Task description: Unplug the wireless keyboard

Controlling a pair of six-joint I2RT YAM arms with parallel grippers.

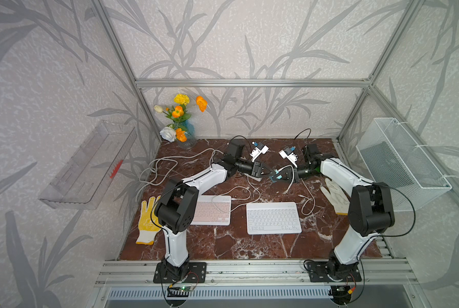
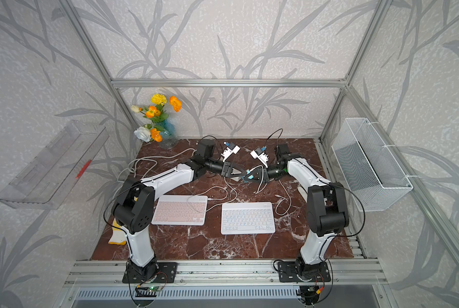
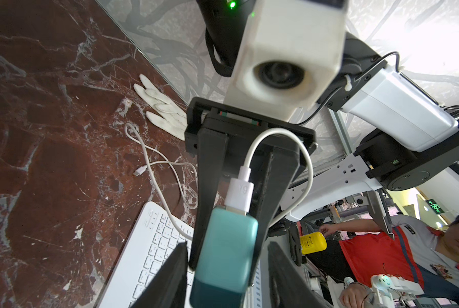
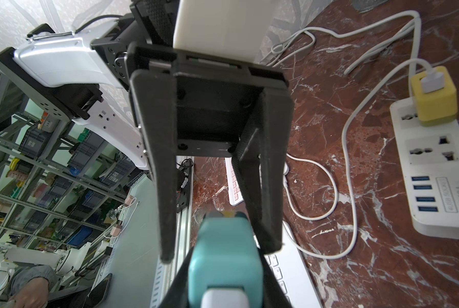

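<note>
My right gripper (image 1: 283, 174) is shut on a teal charger (image 3: 224, 256), with a white cable plug (image 3: 238, 194) in its top end and the cable looping over the gripper. My left gripper (image 1: 265, 172) stands open facing it, its blurred fingertips on either side of the charger in the left wrist view. A white keyboard (image 1: 273, 218) lies front centre on the marble table (image 1: 239, 246); a pink keyboard (image 1: 211, 210) lies to its left, partly behind my left arm in the top views.
A power strip (image 4: 434, 174) with a yellow adapter (image 4: 434, 97) sits under the arms. Loose white cables cross the table. Gloves lie at both sides (image 1: 147, 225) and a flower vase (image 1: 185, 138) stands back left.
</note>
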